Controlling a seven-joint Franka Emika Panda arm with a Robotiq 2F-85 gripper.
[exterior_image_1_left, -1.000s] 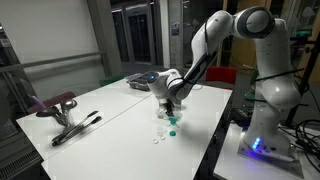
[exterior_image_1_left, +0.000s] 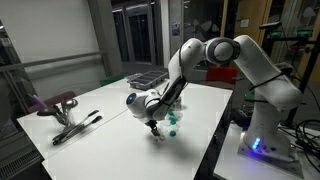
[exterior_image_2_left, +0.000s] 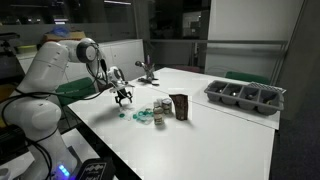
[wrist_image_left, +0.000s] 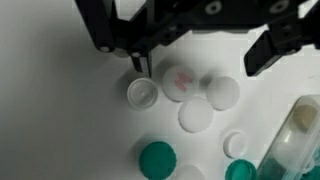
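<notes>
My gripper is open just above the white table, nothing held between its fingers. Several small round caps lie below it in the wrist view. A clear cap (wrist_image_left: 142, 93) is right by the left fingertip, and a white cap with red marking (wrist_image_left: 180, 82) sits beside it. Plain white caps (wrist_image_left: 222, 92) are close by, with a dark green cap (wrist_image_left: 157, 160) lower down. In exterior view 1 the gripper (exterior_image_1_left: 153, 126) hangs low over the table, left of green caps (exterior_image_1_left: 172, 133); the arm hides part of what lies behind.
A clear container with green parts (wrist_image_left: 295, 145) stands at the wrist view's right edge. Jars (exterior_image_2_left: 158, 116) and a dark brown bag (exterior_image_2_left: 180, 107) stand mid-table. A grey compartment tray (exterior_image_2_left: 243, 97) and a utensil holder (exterior_image_1_left: 64, 113) are farther off. The front table area is bare.
Over the last second the gripper has moved left and down, away from the green items to the smaller caps. Since about a second ago the gripper has shifted left and lower in exterior view 1.
</notes>
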